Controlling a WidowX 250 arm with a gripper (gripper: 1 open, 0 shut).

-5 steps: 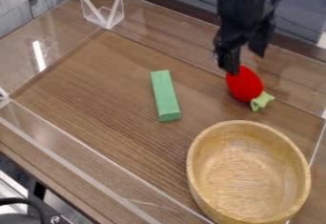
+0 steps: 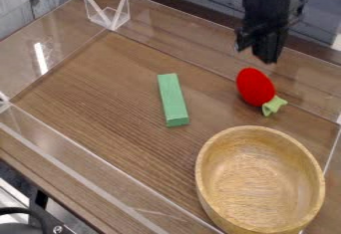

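Observation:
The gripper is high in the camera view at the upper right, behind and above a red object with a green tip lying on the wooden table. Whether its fingers are open or shut is hard to tell. A green bar lies left of the red object. A large tan bowl fills the lower right.
A clear plastic container stands at the back left. The left and middle of the table are mostly bare. A rail runs along the back right.
The gripper has risen away from the red object since about a second ago. The red object, green bar and bowl look to be in the same places.

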